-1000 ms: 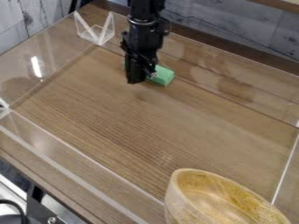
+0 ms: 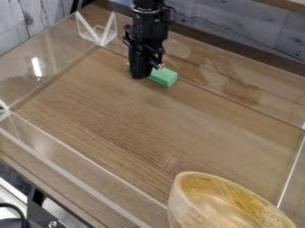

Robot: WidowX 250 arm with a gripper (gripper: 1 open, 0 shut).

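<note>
The black robot arm (image 2: pixel 145 27) reaches down from the top centre. Its gripper (image 2: pixel 141 68) is low over the wooden table (image 2: pixel 143 142), at the left end of a green block (image 2: pixel 161 77) that lies on the table. The fingers are dark and small, and I cannot tell whether they are open, shut or touching the block.
A large yellow bowl (image 2: pixel 220 205) stands at the bottom right. Clear plastic pieces are at the left edge and upper left. A grey wall runs along the back. The middle and right of the table are otherwise free.
The gripper has shifted slightly up, and more of the green block is visible than before.
</note>
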